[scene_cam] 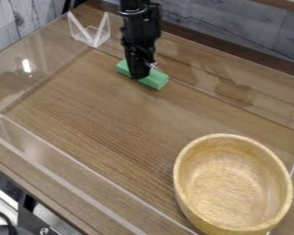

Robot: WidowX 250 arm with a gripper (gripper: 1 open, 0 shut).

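Observation:
My black gripper [142, 68] reaches down from the top centre onto a green rectangular block [152, 80] lying flat on the wooden table, its tip resting at or just over the block's middle. The fingers look shut; whether anything is between them cannot be seen.
A large round wooden bowl [231, 215] stands at the lower right. A clear plastic object [88, 29] sits at the back left. The middle and left of the wooden table [100, 124] are bare. A tiled wall runs along the back.

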